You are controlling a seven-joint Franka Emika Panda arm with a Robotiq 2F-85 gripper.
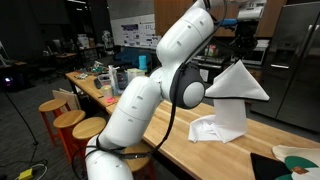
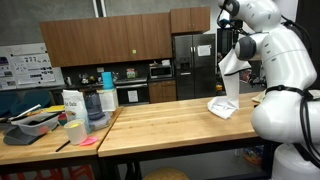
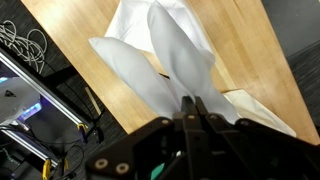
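High above the wooden table, my gripper is shut on a white cloth (image 3: pixel 160 75). In exterior view 1 this cloth (image 1: pixel 238 88) hangs down from the gripper in a long, spread fold. Its lower end overlaps, from that angle, more white cloth (image 1: pixel 207 129) lying crumpled on the tabletop. I cannot tell whether the two are one piece. Exterior view 2 shows the hanging cloth (image 2: pixel 232 73) at the right, above the white cloth (image 2: pixel 222 106) on the table. The gripped edge is mostly hidden by the fingers.
The wooden tabletop (image 2: pixel 165 118) has a wide clear stretch in its middle. A dark item (image 1: pixel 267 167) and a pale, green-edged item (image 1: pixel 298 156) lie at the near right. Jars and a pitcher (image 2: pixel 93 109) crowd the far end. Stools (image 1: pixel 70 119) stand alongside.
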